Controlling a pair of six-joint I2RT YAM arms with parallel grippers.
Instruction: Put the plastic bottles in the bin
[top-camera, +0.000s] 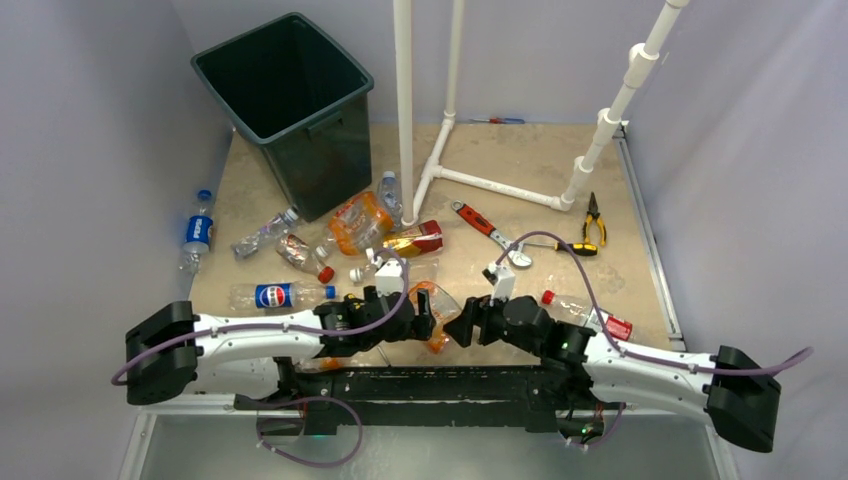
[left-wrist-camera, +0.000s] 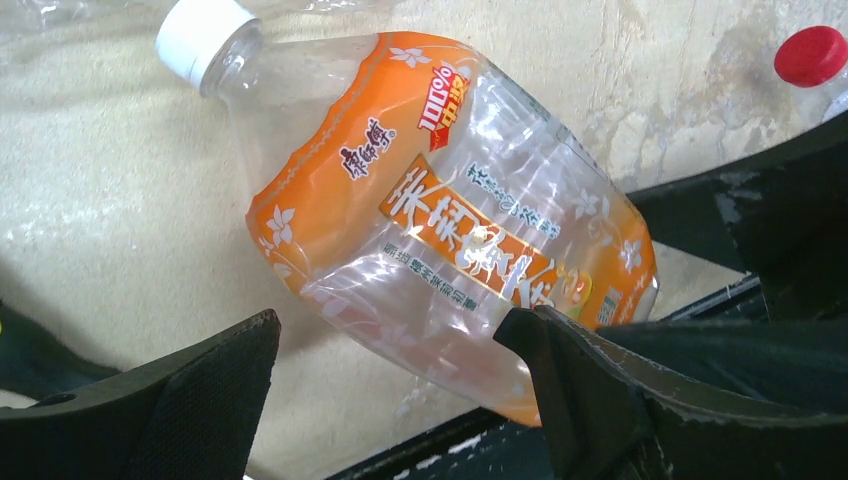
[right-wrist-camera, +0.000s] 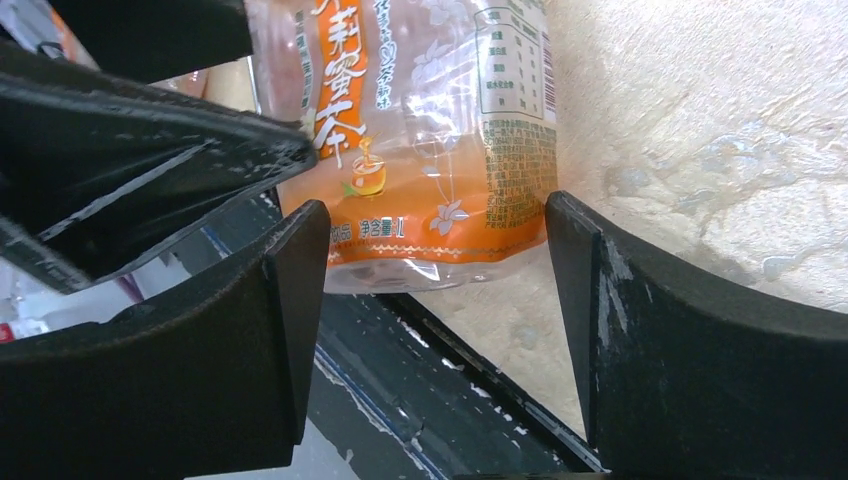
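A flattened orange-label tea bottle (left-wrist-camera: 450, 200) with a white cap lies on the board at the front centre, between both grippers. My left gripper stands open over its side, the bottle showing between the fingers. My right gripper is open around the bottle's bottom end, its fingertips at the orange label; whether they touch is unclear. More bottles lie left and centre, among them a Pepsi bottle (top-camera: 272, 296) and a blue-label bottle (top-camera: 197, 232). A red-cap bottle (top-camera: 585, 314) lies at the right. The dark green bin (top-camera: 310, 160) stands at the back left.
A white pipe frame (top-camera: 500, 188) rises behind the bottles. An adjustable wrench (top-camera: 480, 222), pliers (top-camera: 594, 225) and a screwdriver (top-camera: 578, 248) lie at the right. The board's front edge has a black rail (top-camera: 440, 385) close to both grippers.
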